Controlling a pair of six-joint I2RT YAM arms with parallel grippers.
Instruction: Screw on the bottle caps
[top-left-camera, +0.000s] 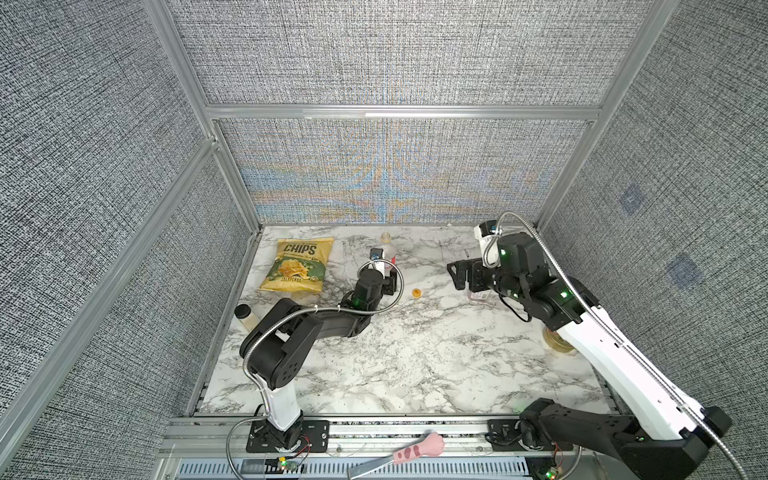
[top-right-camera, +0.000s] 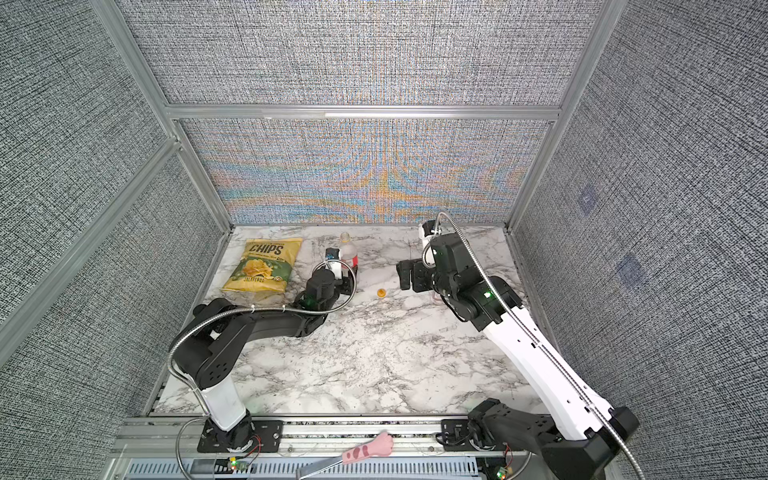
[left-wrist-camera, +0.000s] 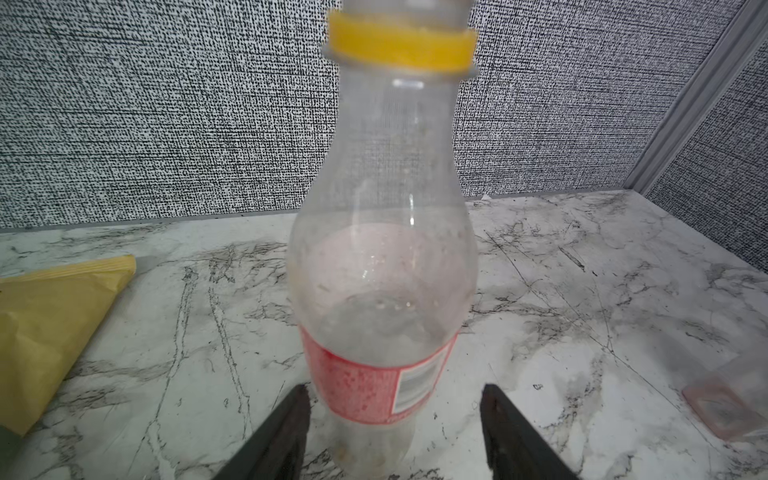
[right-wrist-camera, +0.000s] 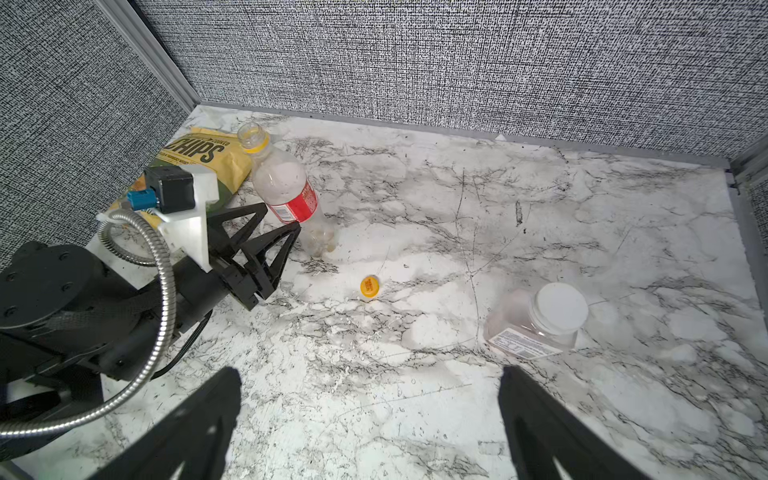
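An uncapped plastic bottle (left-wrist-camera: 376, 280) with a red label stands upright at the back. My left gripper is low in front of it, fingers open either side of its lower part; whether they touch it I cannot tell. A small orange cap (right-wrist-camera: 369, 285) lies on the table right of the bottle. My right gripper is raised over the right side, open with nothing between its fingers. Below it a clear jar with a white lid (right-wrist-camera: 560, 308) lies in the right wrist view.
A chips bag (top-left-camera: 296, 264) lies at back left. A dark-capped container (top-left-camera: 245, 318) stands at the left edge, partly behind my left arm. Another container (top-left-camera: 558, 340) is at the right, under my right arm. The centre table (top-left-camera: 432, 352) is clear.
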